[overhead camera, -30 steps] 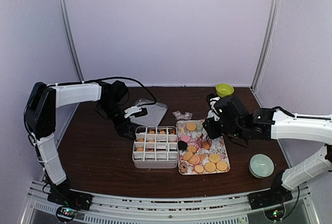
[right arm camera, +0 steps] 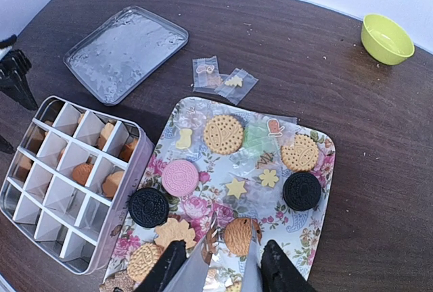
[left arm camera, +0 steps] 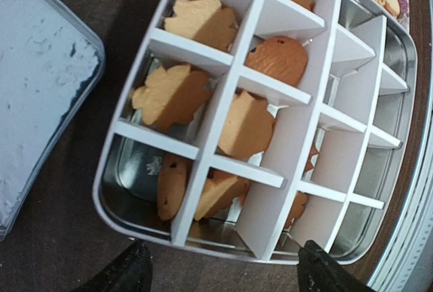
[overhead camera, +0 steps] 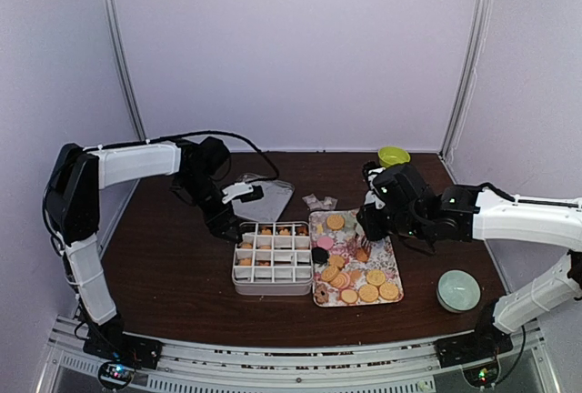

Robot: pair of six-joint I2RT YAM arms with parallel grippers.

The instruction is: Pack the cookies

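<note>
The divided metal box (overhead camera: 273, 288) stands mid-table. In the left wrist view, white dividers (left arm camera: 223, 113) split it, and tan leaf-shaped and brown cookies (left arm camera: 278, 59) lie in several compartments. My left gripper is at the box's left edge, its fingers apart with nothing between them. Right of the box, the flowered tray (right arm camera: 325, 170) carries assorted cookies. Over it, my right gripper is shut on a shiny, tong-like tool (right arm camera: 252, 272). The tool's two tips reach down on either side of a round brown cookie (right arm camera: 238, 236); contact cannot be made out.
A translucent lid or shallow tray (right arm camera: 125, 52) lies behind the box. Small plastic packets (right arm camera: 223, 79) lie nearby. A yellow-green bowl (overhead camera: 394, 156) stands at the back right, a pale green bowl (overhead camera: 458, 291) at the front right. The table's front left is clear.
My left gripper has shifted slightly right near the box's left edge. The right arm has barely moved. Box and tray stay put.
</note>
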